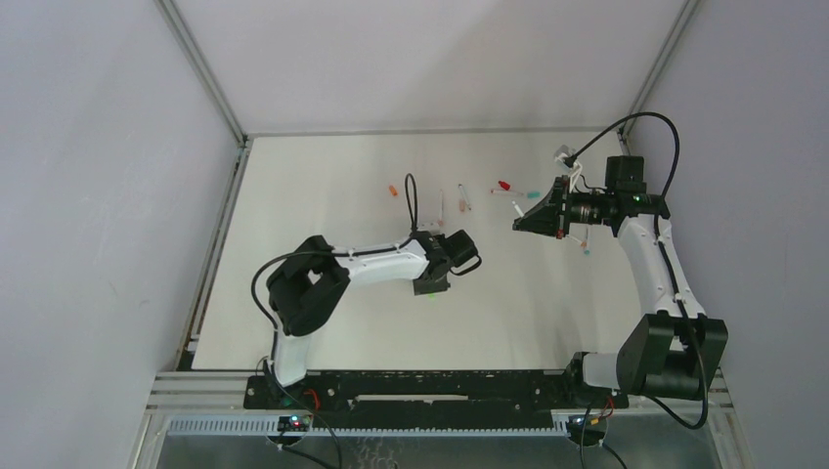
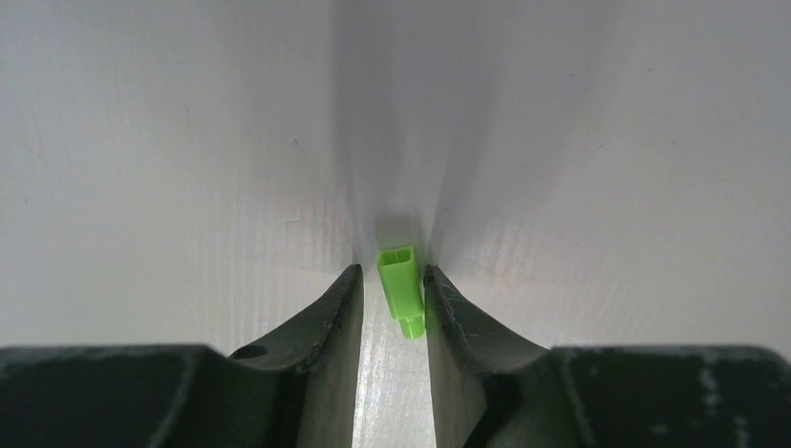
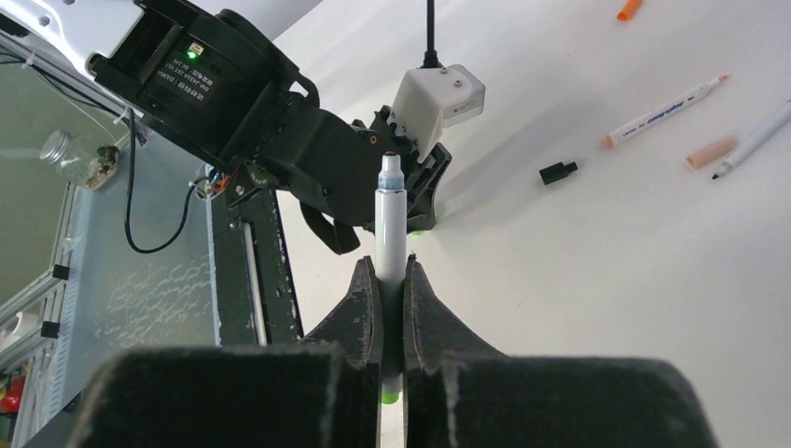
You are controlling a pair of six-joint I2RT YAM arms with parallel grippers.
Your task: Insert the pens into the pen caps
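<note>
A green pen cap (image 2: pixel 401 285) lies on the table between the parted fingertips of my left gripper, which points down close over it; in the top view only a sliver shows beside that gripper (image 1: pixel 430 283). My right gripper is shut on a white pen (image 3: pixel 391 219) with a green lower end, held upright in the right wrist view, above the table at the right side in the top view.
Behind the left gripper lie an orange cap (image 3: pixel 630 8), a black cap (image 3: pixel 558 173), loose pens (image 3: pixel 664 111) and a peach cap (image 3: pixel 710 152). A red cap (image 1: pixel 504 185) lies at back right. The left and front table (image 1: pixel 254 195) are mostly clear.
</note>
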